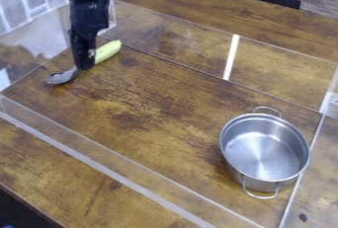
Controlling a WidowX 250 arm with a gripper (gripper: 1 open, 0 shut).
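Observation:
My black gripper (83,59) hangs low at the upper left, its tips over the narrow end of a pale yellow-green corn-like vegetable (107,50), partly covering it. A metal spoon-like utensil (61,77) lies just left and below the tips. The gripper looks narrow; whether anything is between its fingers is too small to tell.
A steel pot (264,151) with two handles stands at the lower right of the wooden table. The middle of the table is clear, with transparent edging and tape strips around it.

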